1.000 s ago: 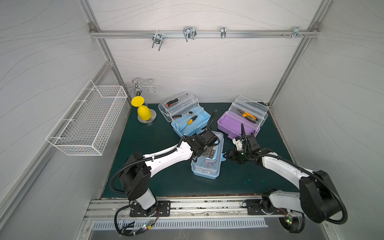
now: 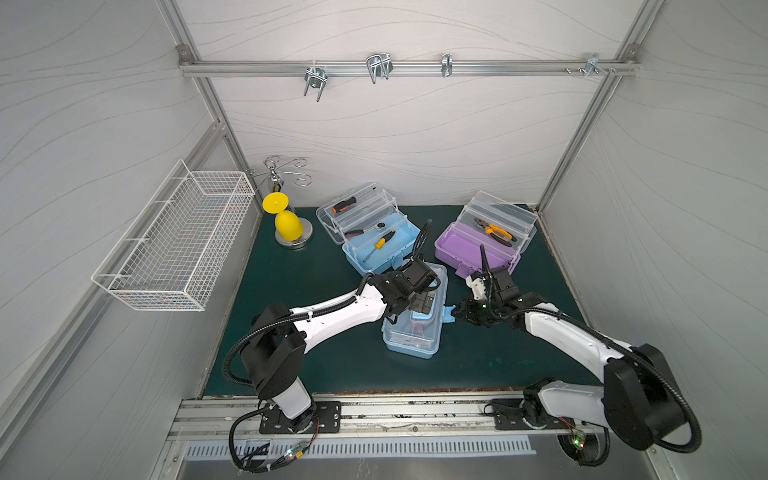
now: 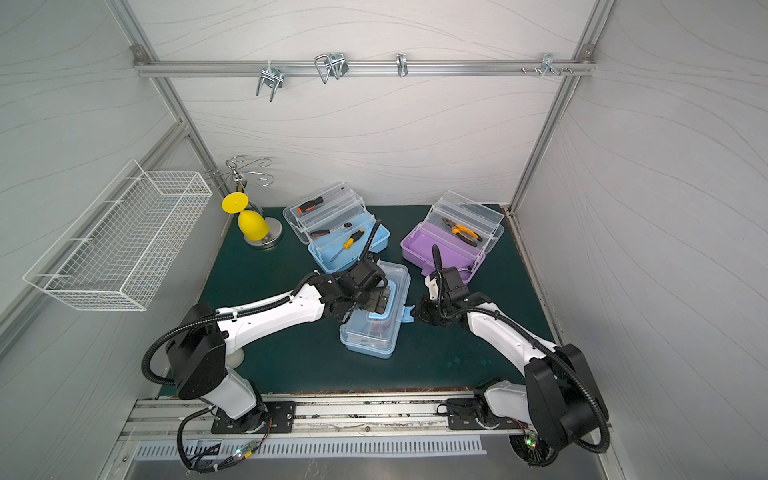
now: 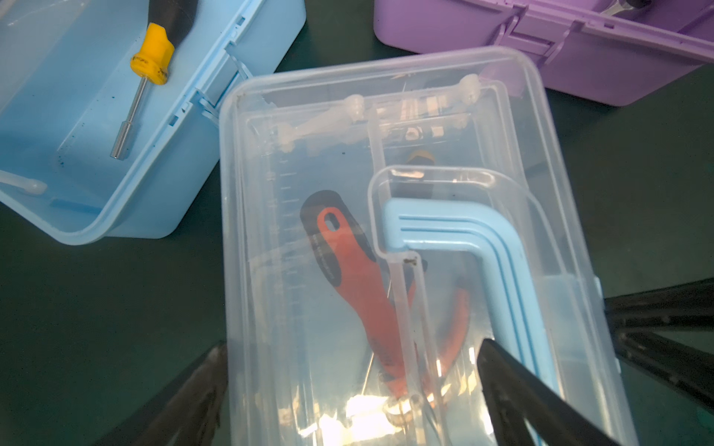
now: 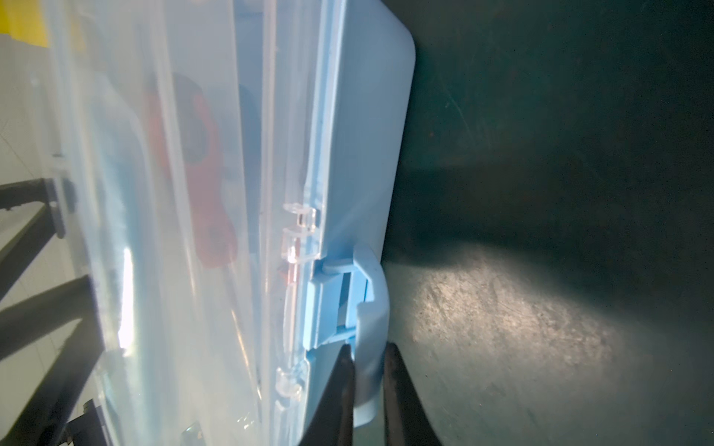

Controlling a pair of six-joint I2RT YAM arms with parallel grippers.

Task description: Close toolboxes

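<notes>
A light-blue toolbox (image 3: 372,342) with its clear lid down sits at front centre, orange-handled tools visible inside. My left gripper is over that lid, fingers apart. On the box's right side, my right gripper is shut on the light-blue latch (image 5: 368,297), which juts outward from the wall. Behind, a blue toolbox (image 2: 384,256) holding screwdrivers and a purple toolbox (image 2: 472,256) with pliers in its lid both stand open.
A yellow cup (image 2: 289,226) on a metal stand is at the back left. A white wire basket (image 2: 176,240) hangs on the left wall. Green table (image 2: 288,336) is bare either side of the front box.
The right arm has shifted very slightly, and more of the light-blue latch shows beside its gripper. The left arm and the boxes look nearly unchanged.
</notes>
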